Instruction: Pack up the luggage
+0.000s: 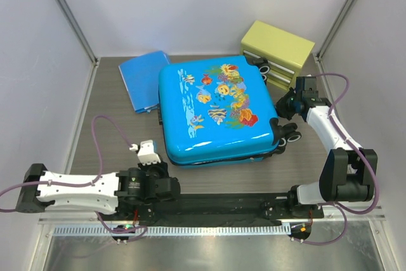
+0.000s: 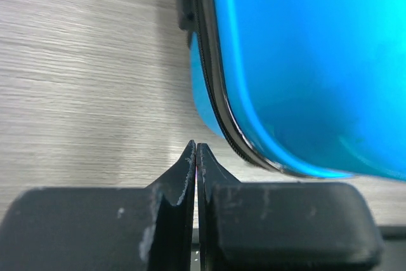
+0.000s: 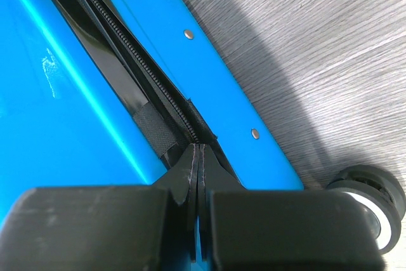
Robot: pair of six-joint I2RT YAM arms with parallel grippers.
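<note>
The blue suitcase, with a sea-creature print, lies closed flat on the floor, its zipper running round the edge. My left gripper is shut with nothing between its fingers, just off the suitcase's near left corner. No zipper pull shows at its tips. At the right side of the case, my right gripper is shut, its tips against the black fabric beside the zipper. Nothing clear shows between its fingers.
A blue folder lies behind the case's left side. The yellow drawer box stands at the back right. Wheels stick out from the case's right side. Bare floor lies to the left.
</note>
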